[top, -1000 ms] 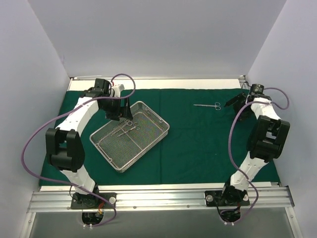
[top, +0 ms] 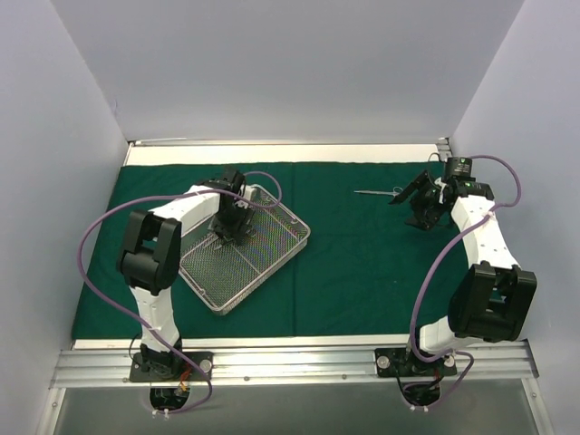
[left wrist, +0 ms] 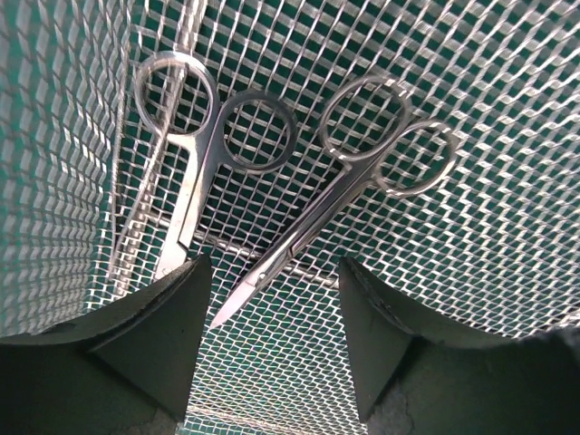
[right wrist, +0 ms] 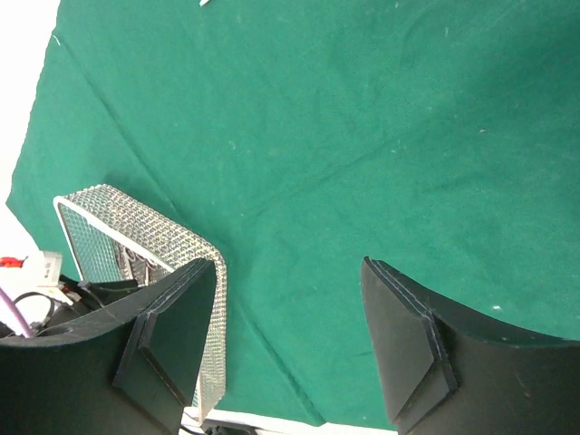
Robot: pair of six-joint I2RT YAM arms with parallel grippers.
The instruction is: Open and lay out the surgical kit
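Note:
A wire mesh tray (top: 210,299) sits on the left half of the green cloth. My left gripper is down inside it, part open, over surgical scissors (left wrist: 304,227) lying on the mesh, with a second pair (left wrist: 190,181) and a thin metal instrument alongside. Nothing shows held. Another slim instrument (top: 372,192) lies on the cloth toward the back right. My right gripper (top: 422,199) hangs just right of it, part open and empty, its fingertips wide apart in the right wrist view.
The cloth (top: 381,281) is clear across the front right. Pale walls border the back and sides, and a white strip (top: 326,152) runs along the back edge.
My left gripper has moved right and down into the tray over the scissors. My right arm has shifted slightly left and toward the front, away from the back right corner.

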